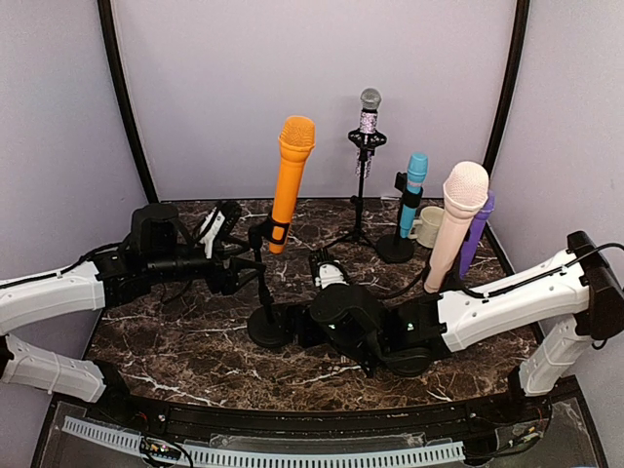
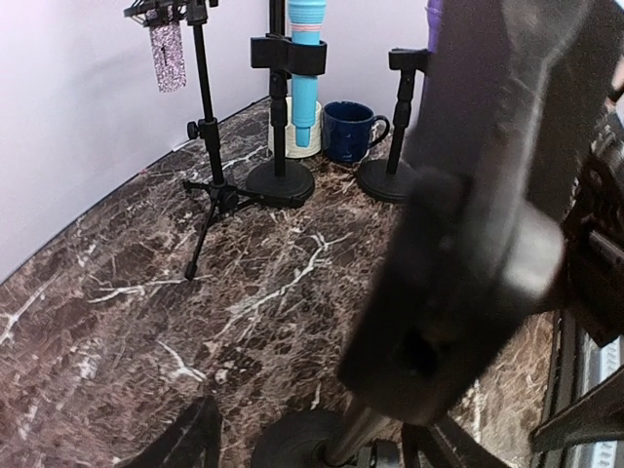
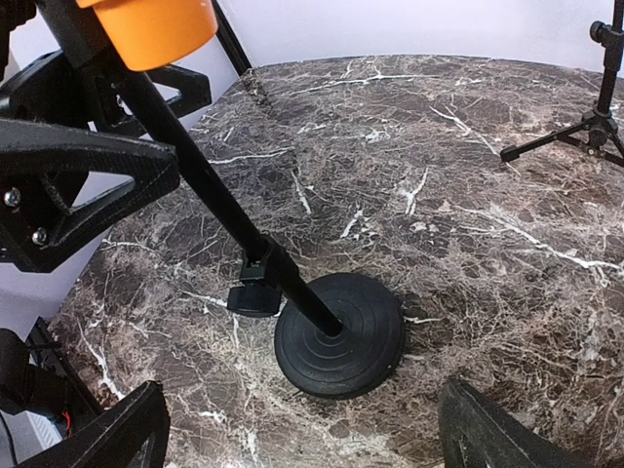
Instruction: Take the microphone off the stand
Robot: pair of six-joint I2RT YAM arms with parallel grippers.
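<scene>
An orange microphone [image 1: 291,175] sits tilted in the holder of a black stand, whose round base [image 3: 339,356] rests on the marble table. My left gripper [image 1: 237,263] is at the upper pole of that stand, just below and left of the holder, its fingers apart around or beside the pole; in the left wrist view the pole fills much of the right side, blurred. My right gripper is just right of the stand's base, open, with nothing between its fingers in the right wrist view.
Behind stand a glitter microphone on a tripod [image 1: 363,175], a blue microphone [image 1: 411,195], a pink microphone [image 1: 456,219], a purple microphone [image 1: 476,234] and mugs [image 2: 346,132]. Bare table [image 2: 136,322] lies left of the tripod.
</scene>
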